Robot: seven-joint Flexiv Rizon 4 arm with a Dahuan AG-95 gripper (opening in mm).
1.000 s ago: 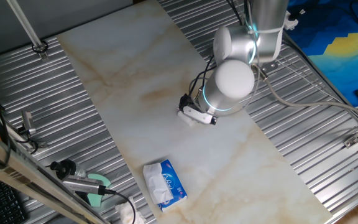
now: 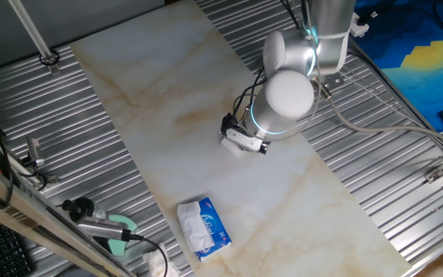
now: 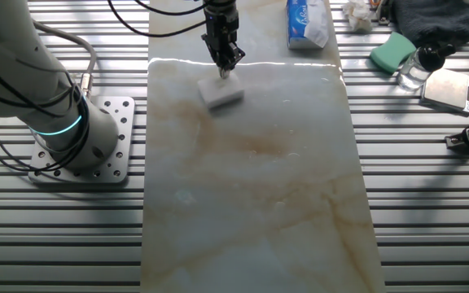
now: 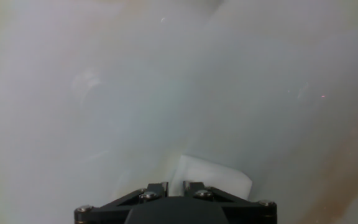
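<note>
A small white block (image 3: 221,91) is at the far part of the marble-patterned board in exterior view 2, with a soft shadow along its near edge. My gripper (image 3: 225,72) points down onto the block's far side. In the wrist view the gripper has its black fingers close together, with the white of the block (image 4: 219,177) showing between them and out to the right; it looks shut on it. Exterior view 1 shows the block (image 2: 232,150) partly hidden under the wrist. Whether it touches the board is unclear.
A blue and white tissue pack (image 2: 204,228) lies on the board (image 3: 251,203). Beyond the board's edge are a green item (image 3: 392,52), a clear bottle (image 3: 420,67) and a small scale (image 3: 449,89). Much of the board is bare.
The white block beneath the gripper has shifted slightly in exterior view 1. Arm and tissue pack look nearly the same.
</note>
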